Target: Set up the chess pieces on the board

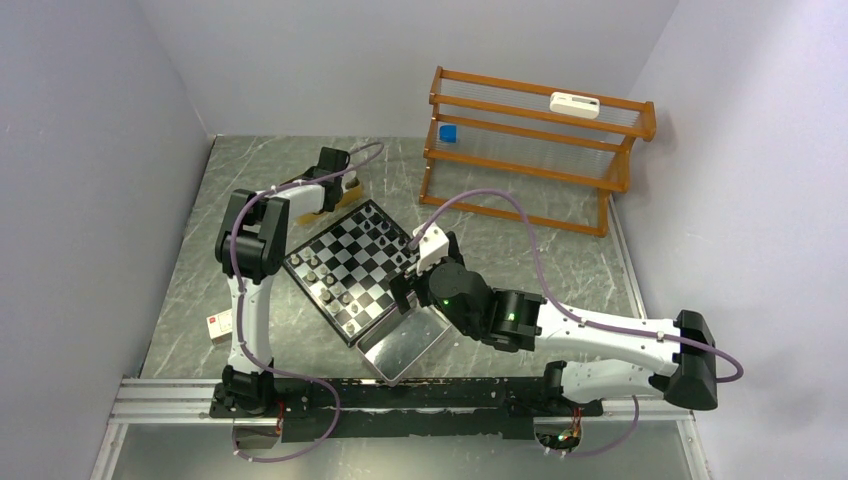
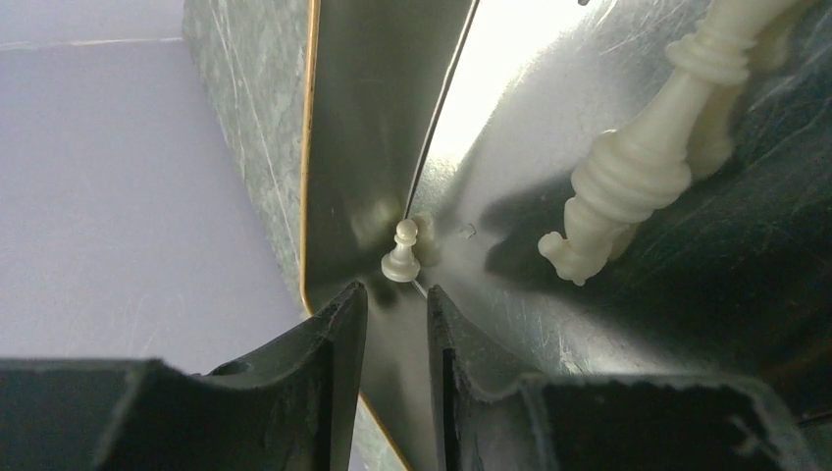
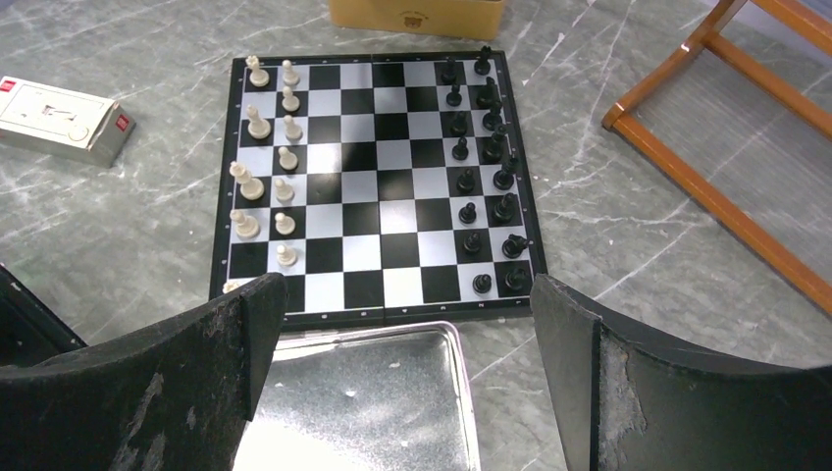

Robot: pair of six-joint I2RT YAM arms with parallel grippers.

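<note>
The chessboard (image 3: 359, 186) carries white pieces along its left side and black pieces along its right. My left gripper is down inside the box (image 1: 312, 216) behind the board, its fingers part open. Just beyond their tips a small white pawn (image 2: 400, 257) lies on its side by the box wall; a larger white piece (image 2: 633, 172) lies to the right. My right gripper hangs open over the front edge of the board and the metal tray (image 3: 363, 412), with nothing seen between its fingers.
A wooden rack (image 1: 530, 160) stands at the back right. A small white box (image 3: 59, 123) lies left of the board. Bare table shows between board and rack.
</note>
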